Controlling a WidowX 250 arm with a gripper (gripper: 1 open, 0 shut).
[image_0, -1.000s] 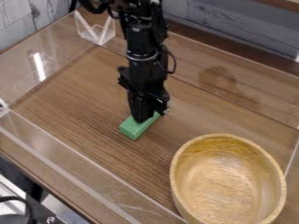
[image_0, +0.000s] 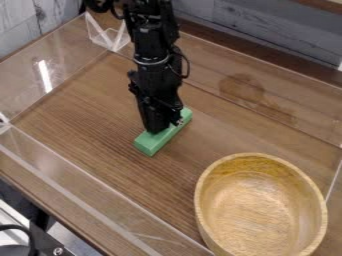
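My black gripper (image_0: 155, 120) reaches down from the top centre to a green rectangular block (image_0: 158, 140) lying on the wooden table. The fingertips are at the middle part of the block and hide some of it. The gripper looks shut; whether anything is between its fingers is hidden.
A large pale tan oval bowl (image_0: 261, 205) stands at the front right. A clear plastic piece (image_0: 107, 30) sits at the back left. The table's left and middle are otherwise clear, and black cables (image_0: 20, 235) lie at the front left edge.
The gripper has shifted slightly up and left compared with a second ago, and more of the green block now shows.
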